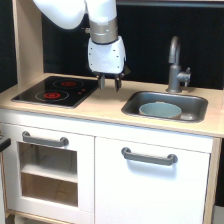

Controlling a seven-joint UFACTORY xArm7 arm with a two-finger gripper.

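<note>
My white arm reaches down from the top, and its dark gripper [109, 83] hangs over the counter between the stove and the sink. The gripper looks open, its two fingers apart with nothing visible between them. A round grey-green plate or pan [160, 110] lies in the sink [184, 122], to the right of the gripper and apart from it.
At the left is a black stove top [56, 91] with red-ringed burners. A dark faucet [176, 68] rises behind the sink. The wooden counter [106, 107] is bare in the middle. Below are white cabinet doors [125, 185] with dark handles.
</note>
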